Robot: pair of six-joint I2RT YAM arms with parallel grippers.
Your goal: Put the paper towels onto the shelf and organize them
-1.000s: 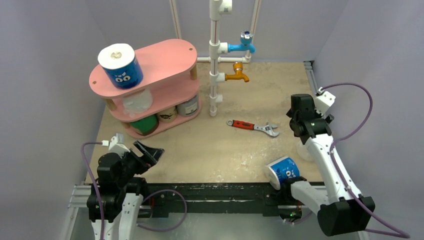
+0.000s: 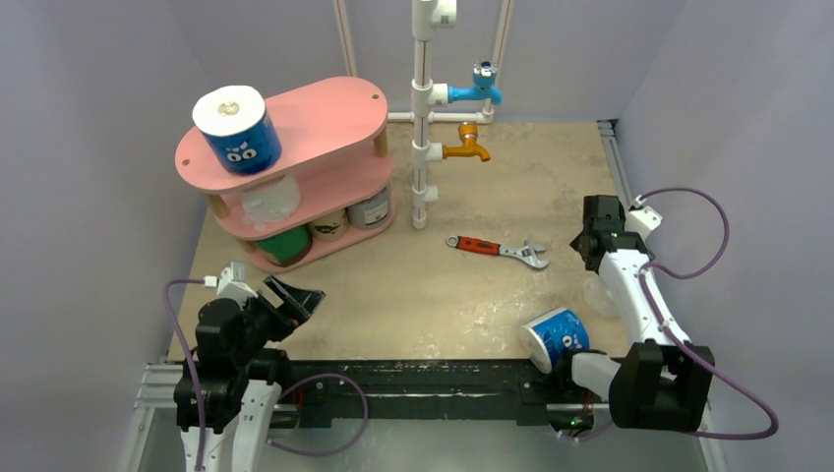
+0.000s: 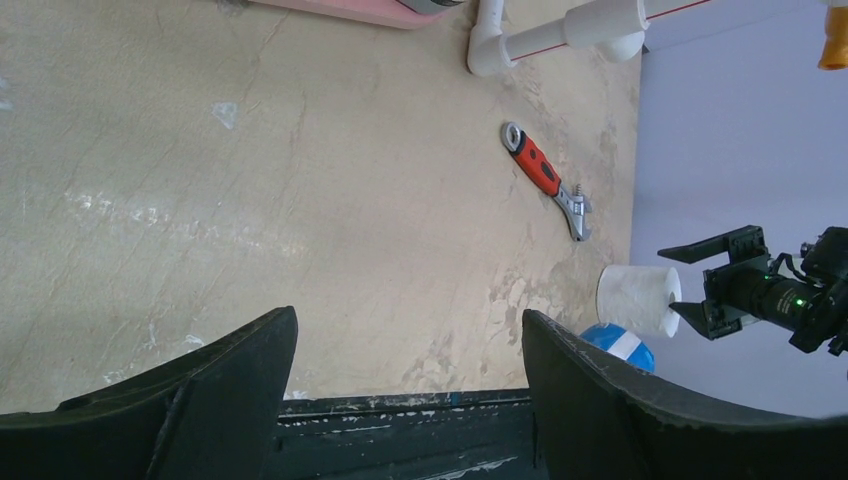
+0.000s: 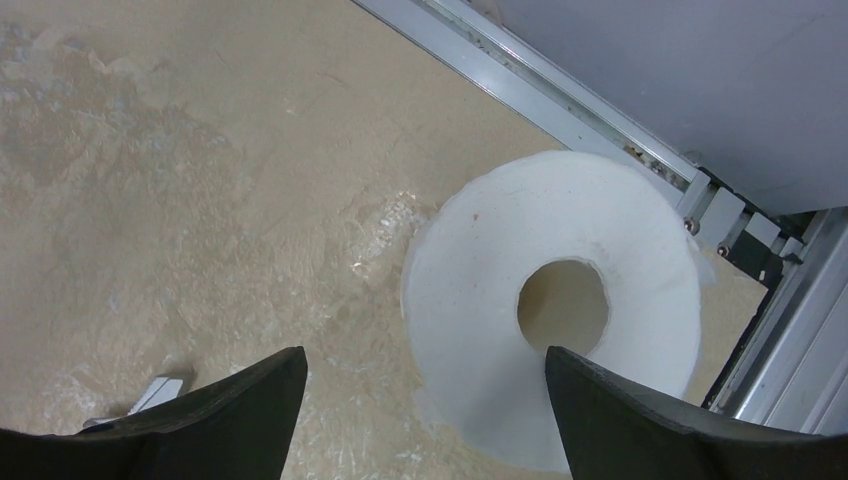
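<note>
A white paper roll (image 4: 480, 300) stands upright on the table at the right, its round hole facing up. Over it, my right gripper is open; one finger (image 4: 610, 410) overlaps the roll's top, the other stands off to the left, and nothing is held. In the left wrist view that gripper's lower fingertip is at the roll's top edge. A blue-wrapped roll (image 2: 563, 331) lies on its side at the front edge. The pink shelf (image 2: 329, 103) carries another blue roll (image 2: 248, 147) on top and a white roll (image 2: 271, 200) on its middle level. My left gripper is open and empty.
An adjustable wrench (image 2: 497, 249) lies mid-table. Behind it rises a white pipe (image 2: 421, 167) with blue and orange taps. Jars, including a green one (image 2: 284, 247), fill the bottom shelf level. The table's front centre is clear. A metal rail (image 4: 560, 110) runs beside the white roll.
My right gripper has come lower and closer to the white roll. The left arm shifts only slightly.
</note>
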